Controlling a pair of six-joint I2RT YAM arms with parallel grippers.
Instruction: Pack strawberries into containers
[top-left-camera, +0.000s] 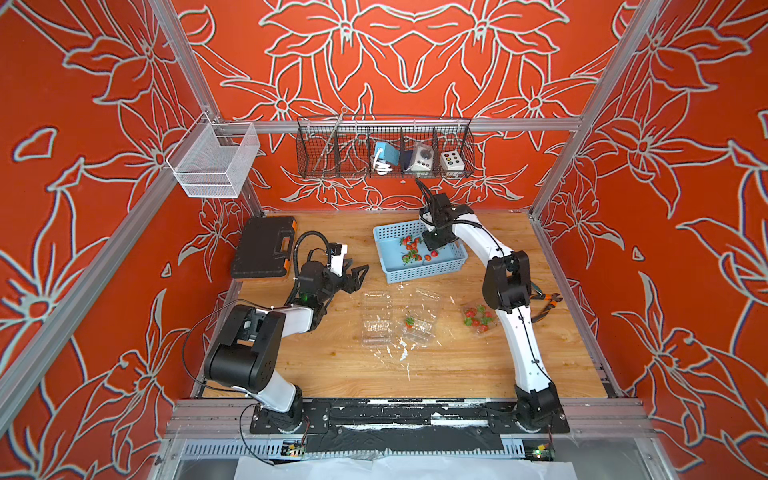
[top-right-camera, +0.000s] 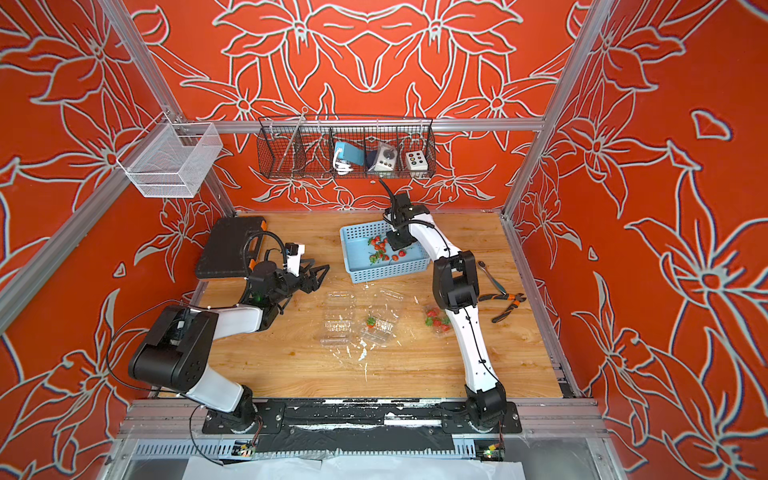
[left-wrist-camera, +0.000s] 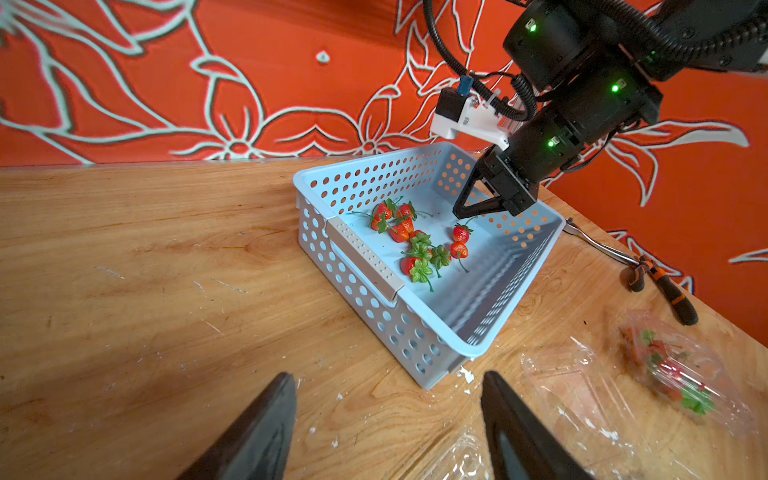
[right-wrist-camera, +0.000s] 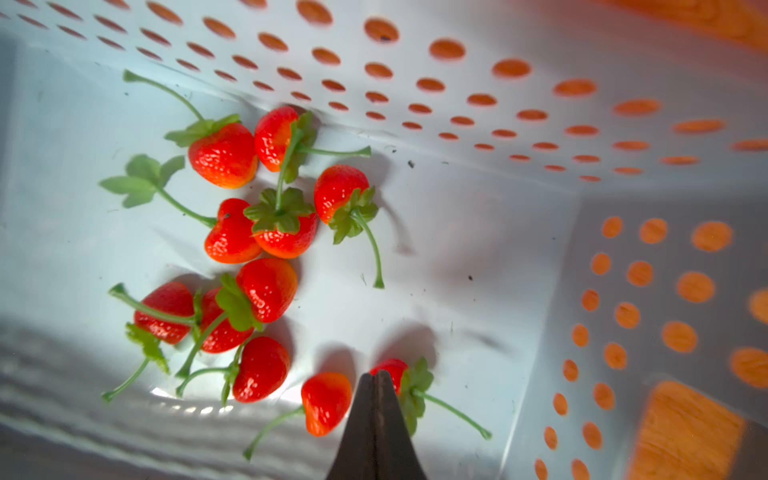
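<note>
In the right wrist view my right gripper is shut, its fingertips together with no berry between them. A strawberry with green leaves (right-wrist-camera: 390, 373) lies right at the tips, partly hidden behind them. Just left is another small strawberry (right-wrist-camera: 326, 402). Several more strawberries (right-wrist-camera: 268, 289) lie grouped on the left of the blue basket's floor (right-wrist-camera: 480, 264). My left gripper stands open and empty over the table, to the left of the basket (left-wrist-camera: 436, 360). Clear plastic containers (top-left-camera: 377, 320) rest on the table; one container (top-left-camera: 420, 324) has a strawberry in it.
A filled clear pack of strawberries (top-left-camera: 478, 317) sits to the right, beside the right arm. Pliers (top-right-camera: 504, 302) lie at the table's right side. A black case (top-left-camera: 264, 246) is at the far left. Bare wood (left-wrist-camera: 144, 336) spreads left of the basket.
</note>
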